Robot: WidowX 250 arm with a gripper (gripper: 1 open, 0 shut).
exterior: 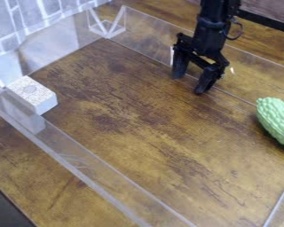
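The black robot gripper (194, 69) hangs low at the back right of the clear-walled enclosure, by the rear wall. Its dark fingers point down toward the wooden floor; whether they are open or shut, or hold anything, I cannot tell. A green bumpy object (277, 121) lies at the right edge, apart from the gripper. A white patterned block (33, 95) sits at the left.
Clear plastic walls (98, 174) bound the wooden surface (132, 124), whose middle is free of objects. A pale curtain or cloth (38, 27) is at the top left.
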